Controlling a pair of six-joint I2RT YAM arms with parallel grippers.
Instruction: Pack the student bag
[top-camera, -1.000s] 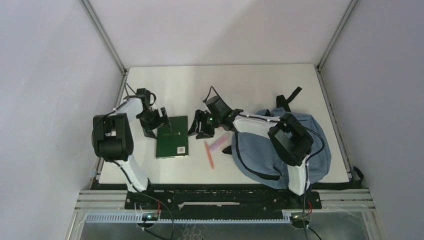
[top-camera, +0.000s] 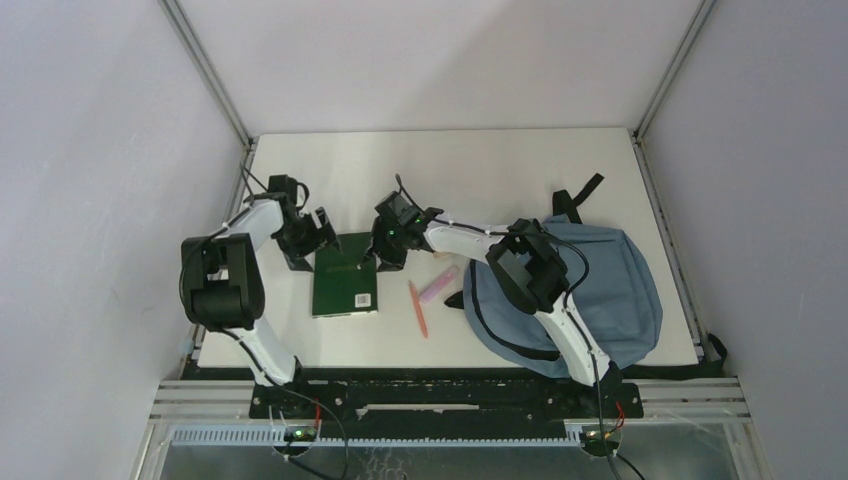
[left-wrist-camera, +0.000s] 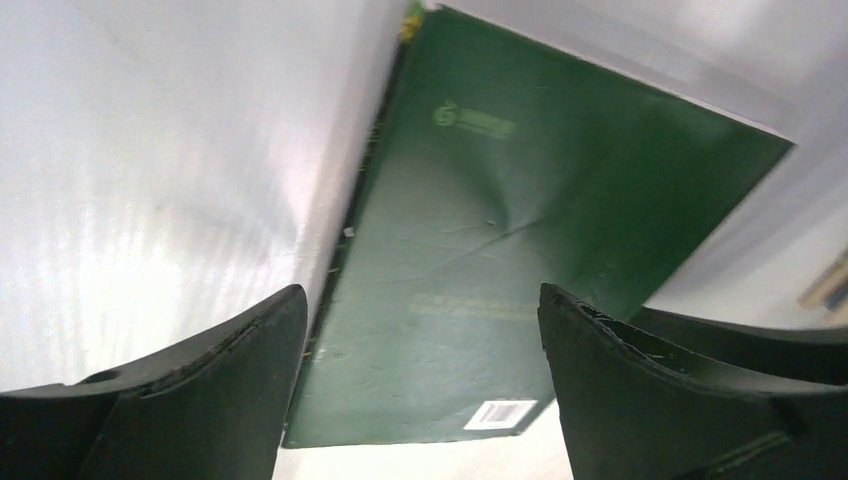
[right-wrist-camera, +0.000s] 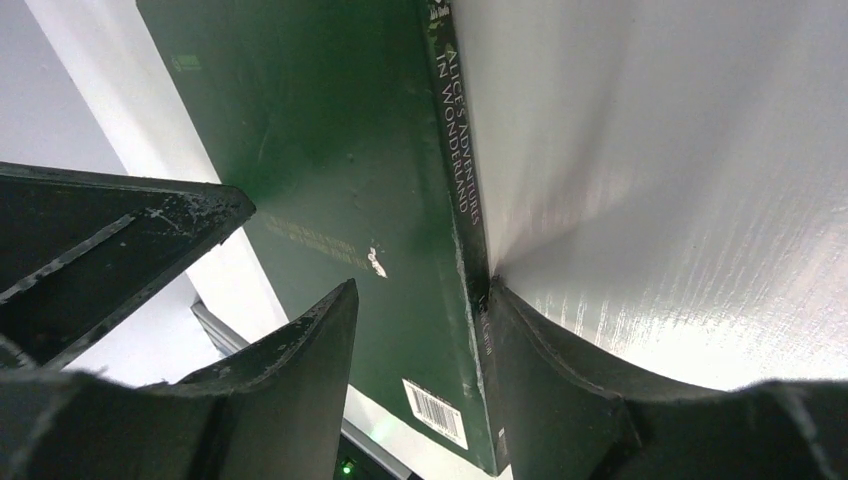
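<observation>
The dark green book (top-camera: 343, 283) lies flat on the left part of the table, barcode toward the front. In the right wrist view its spine (right-wrist-camera: 460, 150) reads "Alice's Adventures in Wonderland". My left gripper is open at the book's left side, one finger over the cover and the other beyond the edge. Over the spine edge stands my right gripper, part open: one finger over the cover, the other beside the spine, apparently touching it. No grip on the book shows. The blue bag (top-camera: 600, 290) lies at the right, partly behind the right arm.
An orange-red pencil (top-camera: 418, 309) and a pink item (top-camera: 439, 284) lie between book and bag. Black straps (top-camera: 577, 198) stick out behind the bag. The back of the table is clear.
My right gripper has moved left to the book's right edge, and its fingers have come closer together. The left arm has barely shifted. The book lies where it was.
</observation>
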